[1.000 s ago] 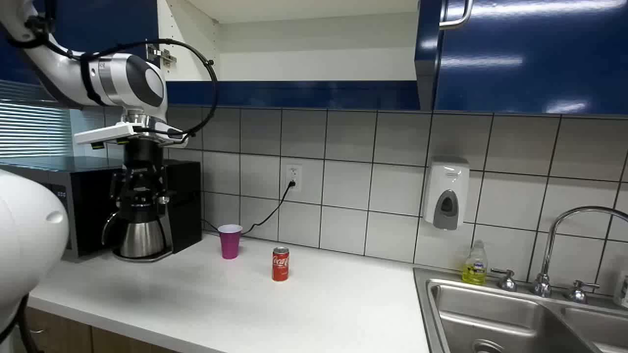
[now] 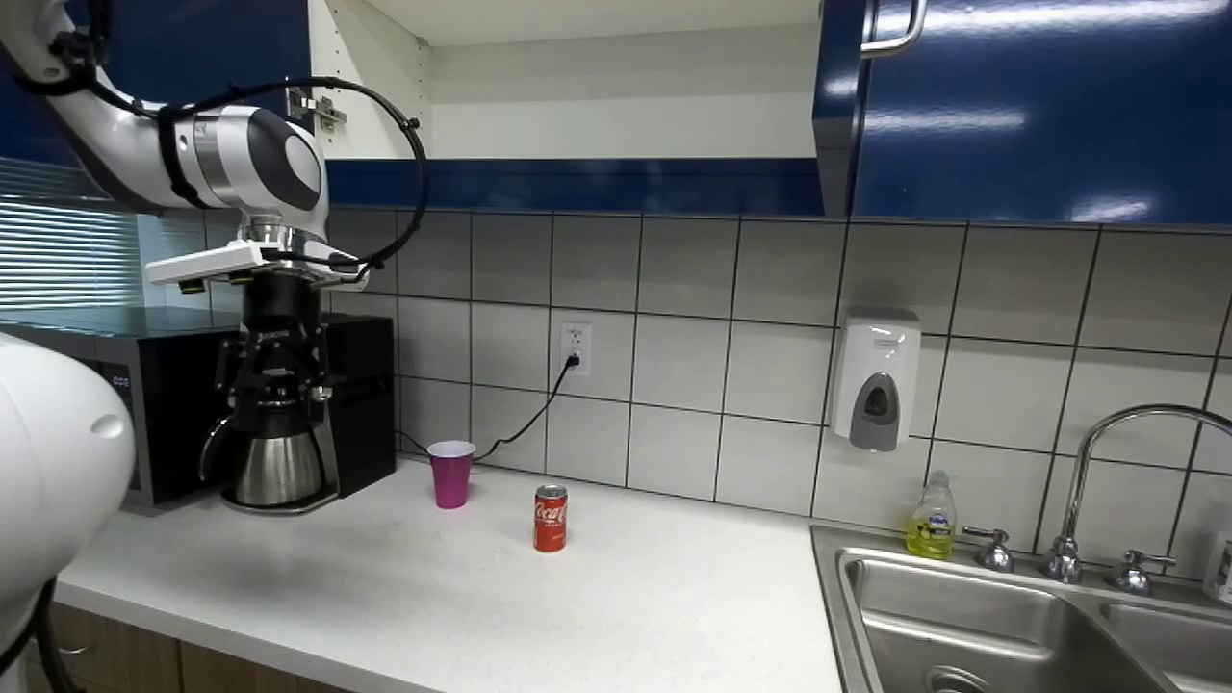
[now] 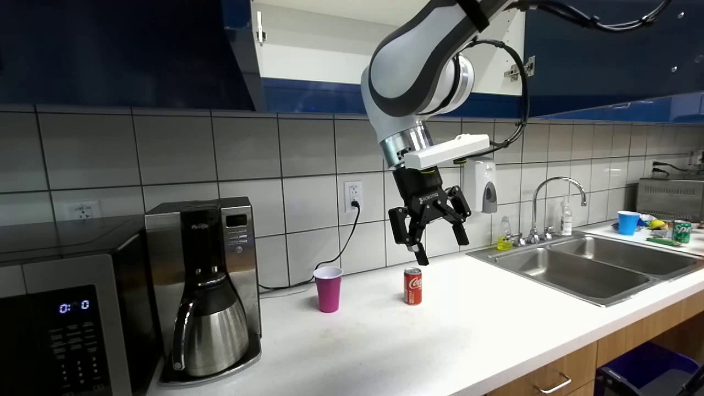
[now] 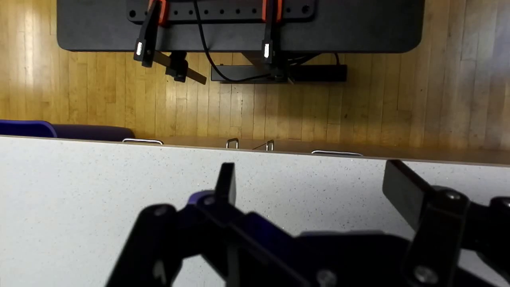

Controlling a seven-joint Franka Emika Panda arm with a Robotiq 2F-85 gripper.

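Observation:
Above the white counter [image 3: 462, 330], my gripper [image 3: 443, 252] hangs open with nothing between its fingers. Its two black fingers stand wide apart over bare counter in the wrist view [image 4: 310, 184]. A small red Coca-Cola can [image 2: 551, 519] is upright on the counter, clear of the gripper. To its left, nearer the coffee maker, a magenta cup [image 2: 451, 474] stands upright. Neither the can [image 3: 413, 286] nor the cup [image 3: 328, 290] shows in the wrist view.
A coffee maker with a steel carafe [image 3: 216, 330] and a microwave [image 3: 72, 317] occupy the left side. The steel sink [image 2: 959, 601], faucet [image 2: 1080, 485] and yellow soap bottle [image 2: 932, 520] lie to the right. An open cupboard [image 2: 624, 98] is overhead. Counter in front of the can is clear.

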